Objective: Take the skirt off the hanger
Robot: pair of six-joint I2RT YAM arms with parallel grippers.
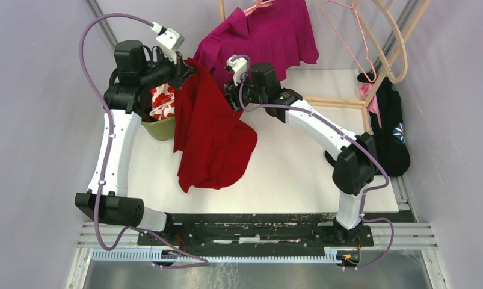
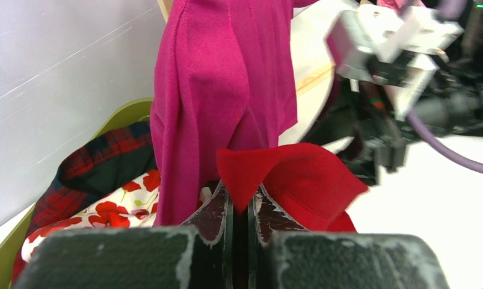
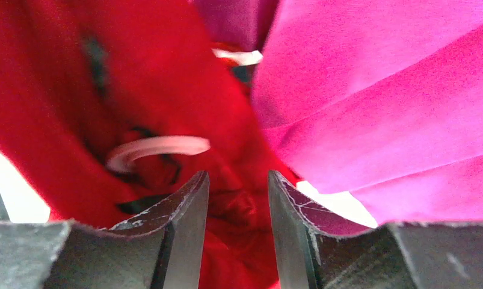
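A dark red skirt (image 1: 209, 144) hangs from my left gripper (image 1: 186, 69), which is shut on its upper corner; in the left wrist view the red cloth (image 2: 251, 165) rises from between the fingers. My right gripper (image 1: 231, 96) is open at the skirt's right side, beside the magenta garment (image 1: 275, 36) on the rack. In the right wrist view its fingertips (image 3: 196, 186) face red folds, where a pale pink curved piece (image 3: 160, 144), perhaps part of a hanger, shows among the cloth.
A green basket (image 1: 157, 129) of clothes sits behind my left arm. The wooden rack (image 1: 335, 102) with empty pink hangers stands at the back right, over dark clothing (image 1: 395, 150). The white board (image 1: 293, 180) is clear at the front right.
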